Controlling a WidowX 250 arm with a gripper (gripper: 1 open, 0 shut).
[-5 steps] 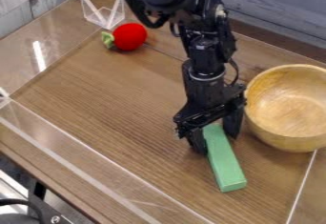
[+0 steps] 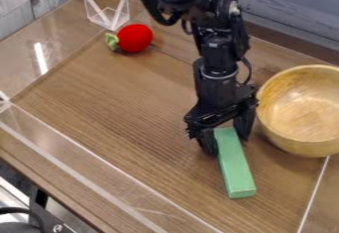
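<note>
My black gripper [image 2: 220, 128] reaches down from the top centre to the upper end of a green bar [image 2: 232, 168], which lies flat on the wooden table [image 2: 119, 118]. Its dark fingers are spread open around or just over that end; whether they touch the bar is hard to tell.
A large yellow bowl [image 2: 298, 108] sits at the right, close beside the gripper. A red tomato-like object [image 2: 133, 39] lies at the upper left, near a white wire-like holder [image 2: 106, 9]. The left and middle of the table are otherwise clear.
</note>
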